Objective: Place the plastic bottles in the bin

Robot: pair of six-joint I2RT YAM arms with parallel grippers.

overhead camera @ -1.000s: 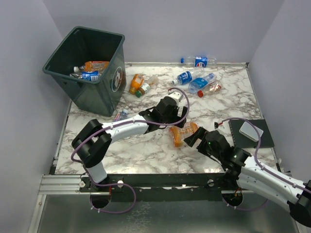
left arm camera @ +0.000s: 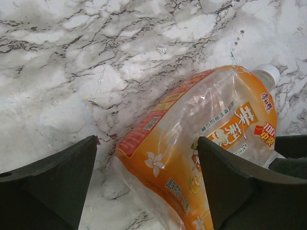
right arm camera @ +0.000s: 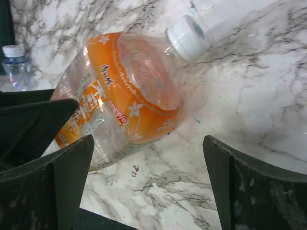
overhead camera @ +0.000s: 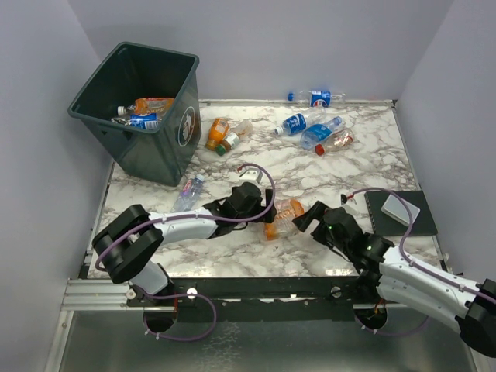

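A crumpled orange-labelled bottle (overhead camera: 283, 219) lies on the marble mat between my grippers, its white cap toward the back in the top view. My left gripper (overhead camera: 262, 205) is open at its left end; in the left wrist view the bottle (left arm camera: 177, 148) fills the space ahead of the fingers. My right gripper (overhead camera: 308, 217) is open at the bottle's right; the right wrist view shows the bottle (right arm camera: 134, 96) with a dark finger of the other gripper against it. The green bin (overhead camera: 136, 143) at back left holds several bottles.
Several bottles (overhead camera: 316, 133) lie at the back right, orange and brown ones (overhead camera: 218, 132) beside the bin, and a clear bottle (overhead camera: 188, 194) at the left. A black pad (overhead camera: 395, 221) with a white device sits at the right.
My left gripper has moved left and down toward the front, and the orange bottle has shifted slightly left. The right arm has barely moved.
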